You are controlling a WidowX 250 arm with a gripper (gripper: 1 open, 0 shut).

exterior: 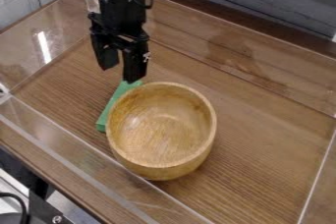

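A black robot arm reaches down from the upper left to its gripper [121, 63], which hangs open above the table, just behind a green object [112, 110]. The green object is elongated and lies on the wooden table, partly hidden on its right by a large round wooden bowl [160, 130]. Nothing shows held in the gripper.
The wooden table [262, 90] is clear to the right and behind the bowl. A pale raised edge runs along the lower left, with black cables beyond it at the bottom left corner. A wall stands at the upper left.
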